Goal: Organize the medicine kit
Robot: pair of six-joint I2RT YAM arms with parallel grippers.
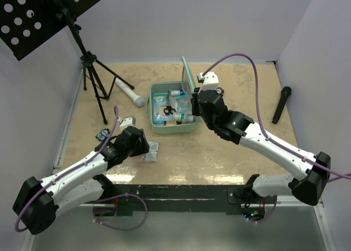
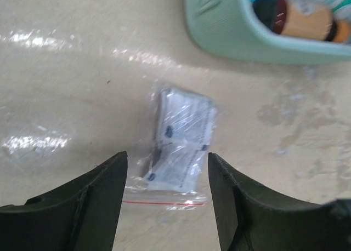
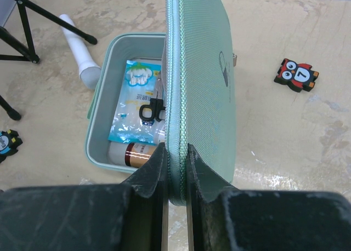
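A clear zip bag (image 2: pixel 184 130) with a pale packet inside lies flat on the table in the left wrist view. My left gripper hangs open over it, fingertips to either side of the bag, which is not gripped. The mint-green medicine kit (image 1: pixel 174 129) stands beyond with its lid (image 3: pixel 211 92) raised. At the lid's zippered edge, my right gripper is shut on it. Inside the kit are a blue packet (image 3: pixel 131 106), black-handled scissors (image 3: pixel 147 112) and a brown-labelled bottle (image 3: pixel 138 154).
A tripod stand (image 1: pixel 92 59) and a white tube (image 1: pixel 129 91) are at the back left. A small dark figure (image 1: pixel 102 135) lies left of the kit, a red owl figure (image 3: pixel 296 75) to its right. A black microphone-shaped object (image 1: pixel 282 104) lies far right. The front right table is bare.
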